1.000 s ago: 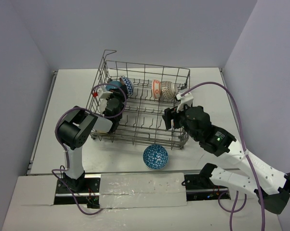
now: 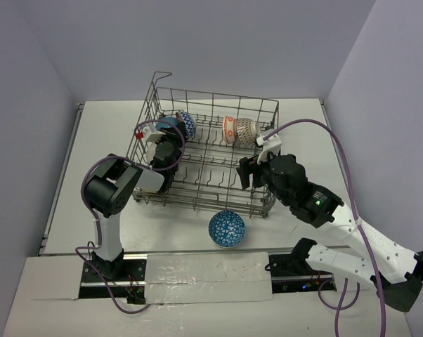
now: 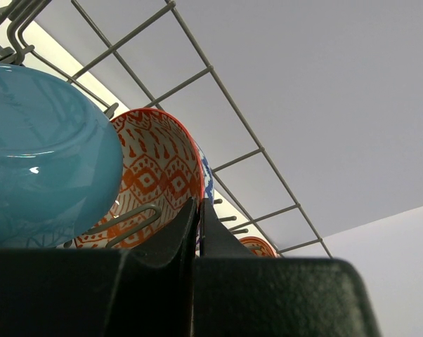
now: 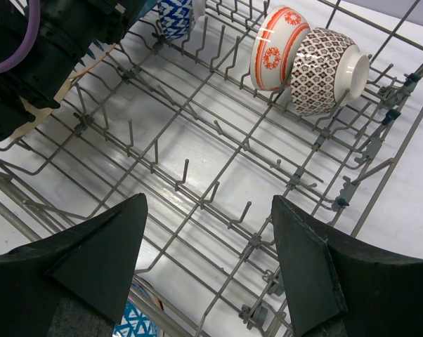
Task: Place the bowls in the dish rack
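My left gripper is shut on the rim of a bowl, orange-patterned inside and blue-and-white outside, in the rack's back left, beside a teal bowl (image 3: 43, 154). An orange-and-white bowl (image 4: 271, 49) and a brown-patterned bowl (image 4: 317, 70) stand on edge at the back right of the dish rack (image 2: 218, 94). A blue-patterned bowl (image 2: 226, 228) lies on the surface in front of the rack. My right gripper stands open above the rack's right part, empty.
The middle and front of the rack show bare tines. White walls (image 2: 197, 42) surround the work surface on the back and sides. The surface is clear to the left and right of the rack.
The left gripper and the rack have shifted very slightly over the last second. The right arm and the bowl in front have not visibly moved.
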